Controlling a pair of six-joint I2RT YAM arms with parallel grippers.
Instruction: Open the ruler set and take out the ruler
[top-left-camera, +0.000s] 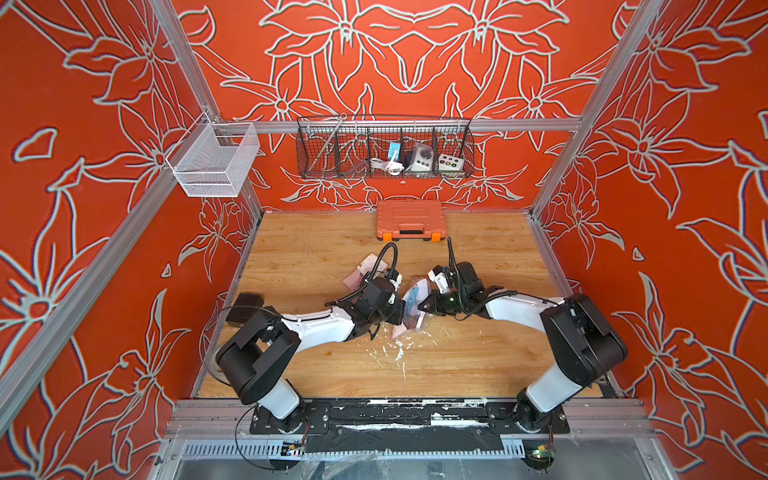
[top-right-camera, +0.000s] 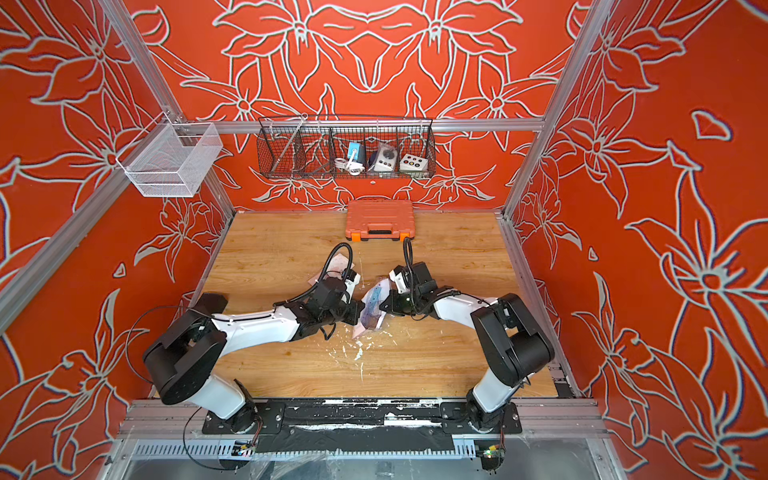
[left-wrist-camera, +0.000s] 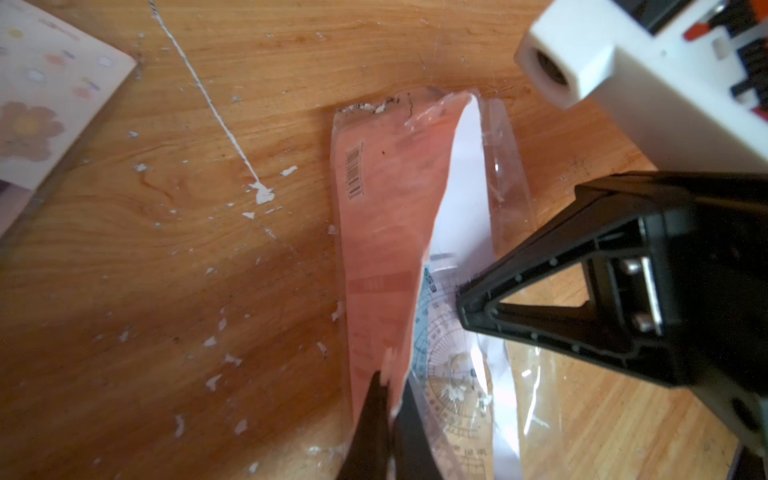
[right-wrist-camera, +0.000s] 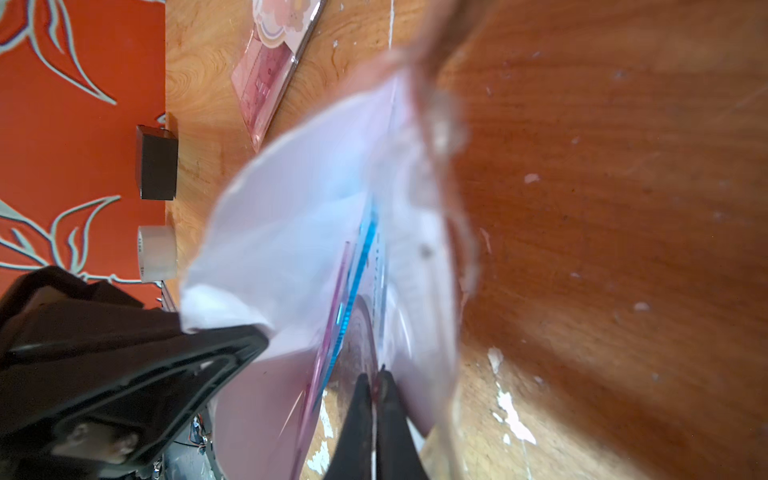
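The ruler set is a thin folded pink cover (left-wrist-camera: 392, 200) with a white inner side and a clear sleeve, spread apart at mid-table. A see-through protractor (left-wrist-camera: 456, 368) and a blue ruler edge (right-wrist-camera: 352, 280) show inside. My left gripper is shut on the raised edge of the pink cover. Opposite it, my right gripper is shut at the opened side of the set; whether a thin sheet edge is pinched there is hard to tell. Overhead, the left gripper (top-left-camera: 400, 312) and right gripper (top-left-camera: 425, 305) nearly meet over the set.
A pink flowered packet (top-left-camera: 364, 270) lies behind the left arm. An orange case (top-left-camera: 410, 218) stands against the back wall, and a black box (top-left-camera: 244, 308) sits at the left edge. White flakes litter the front; the wood is otherwise clear.
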